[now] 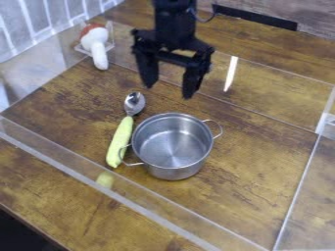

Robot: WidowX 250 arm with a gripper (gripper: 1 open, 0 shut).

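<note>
A dark, blurred gripper (170, 74) hangs over the upper middle of the wooden table, its fingers pointing down and apart, nothing visible between them. Below it a steel pot (171, 145) with two side handles stands near the centre. A yellow-green elongated item (119, 139) lies along the pot's left side, and a metal spoon (135, 104) lies just above it, under the gripper's left part.
A white mushroom-like object (94, 44) stands at the upper left. A thin white strip (230, 74) lies right of the gripper. The table (262, 186) is bare on the right and along the front.
</note>
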